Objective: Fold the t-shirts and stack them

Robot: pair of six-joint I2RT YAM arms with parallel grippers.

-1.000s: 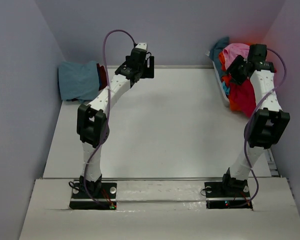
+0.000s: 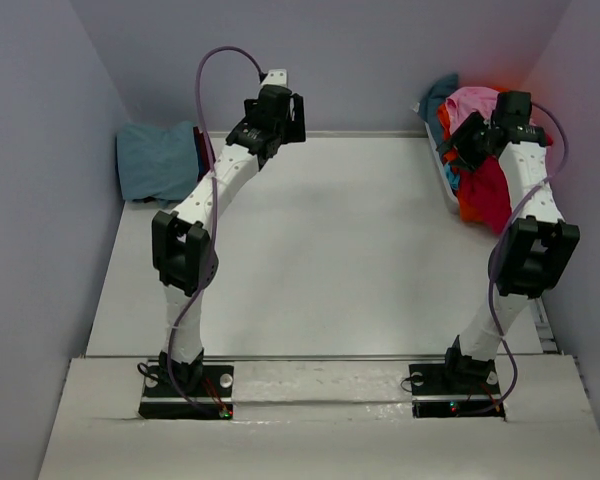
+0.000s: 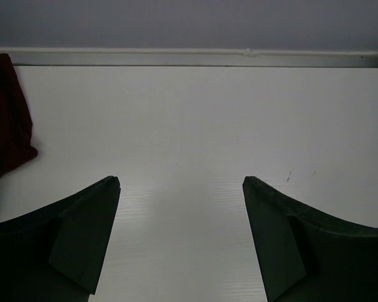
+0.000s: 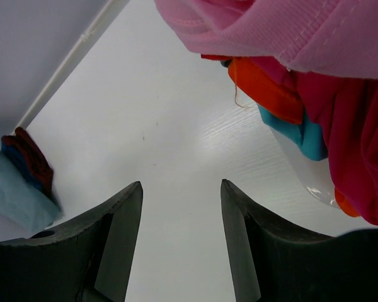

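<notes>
A white bin [image 2: 441, 180] at the back right is heaped with shirts: a pink one [image 2: 470, 100], a crimson one [image 2: 488, 193], plus orange and teal cloth. Over this heap hovers my right gripper, its fingers parted with bare table showing between them. In the right wrist view, pink cloth [image 4: 271, 31] and crimson cloth [image 4: 359, 132] lie beyond and to the right of the fingers. My left gripper is wide open above empty table at the back. Folded shirts, a grey-teal one [image 2: 155, 162] and a dark red one [image 3: 9, 116], form a pile at the back left.
The white table [image 2: 330, 260] is bare across its middle and front. Grey walls [image 2: 370, 60] close in the back and both sides. Orange cloth [image 4: 264, 91] and teal cloth [image 4: 302, 135] hang over the bin's edge.
My left arm shifted slightly left and back. The right gripper moved a little to the left over the bin. The shirts look unmoved.
</notes>
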